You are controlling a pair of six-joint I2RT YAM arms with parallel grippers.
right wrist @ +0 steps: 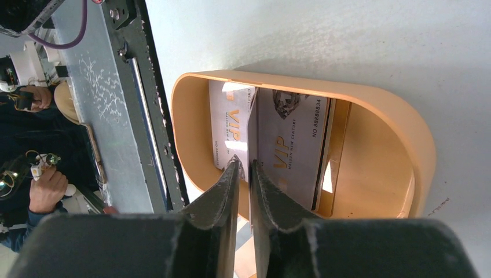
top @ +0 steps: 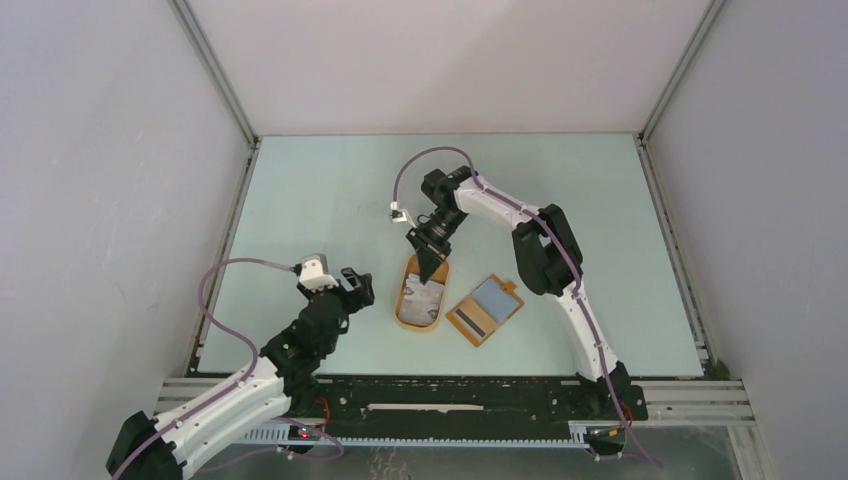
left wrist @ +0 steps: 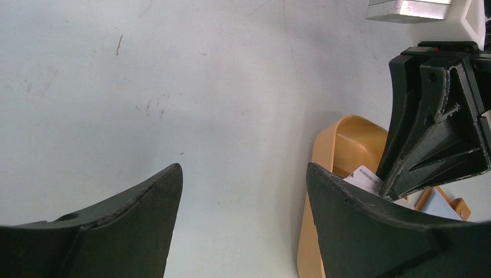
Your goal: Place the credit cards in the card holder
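Note:
Grey VIP cards [right wrist: 289, 139] lie in an orange oval box [top: 416, 326]. My right gripper reaches down into it. One card [right wrist: 252, 124] stands edge-up between its closely spaced fingers, near the right one; a narrow gap shows beside the left finger [right wrist: 231, 179]. The tan card holder [top: 485, 310] lies unfolded to the right of the box, with a pale blue panel and a dark strip on it. Left of the box, my left gripper is open above bare table, its fingers wide apart and empty.
The box's tall wall [left wrist: 318, 220] rises close to my left gripper's right finger. The right gripper's arm [top: 500, 207] crosses behind the holder. The back and left of the table [top: 320, 190] are clear.

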